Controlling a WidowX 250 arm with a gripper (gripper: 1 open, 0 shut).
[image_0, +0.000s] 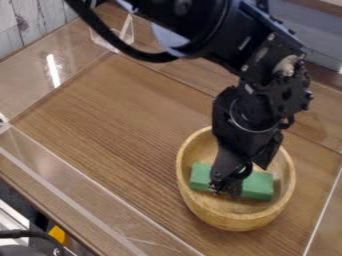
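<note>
A round wooden bowl (235, 215) sits at the lower right of the camera view, holding a green block (257, 188). My black gripper (227, 178) reaches down from the top into the bowl, its fingertips at the block's middle. The arm partly hides the bowl and block, and I cannot tell whether the fingers grip the block.
The wooden table (94, 130) is mostly clear on the left. A black cable and a yellow item lie at the lower left corner. Light walls and trim edge the table at the top.
</note>
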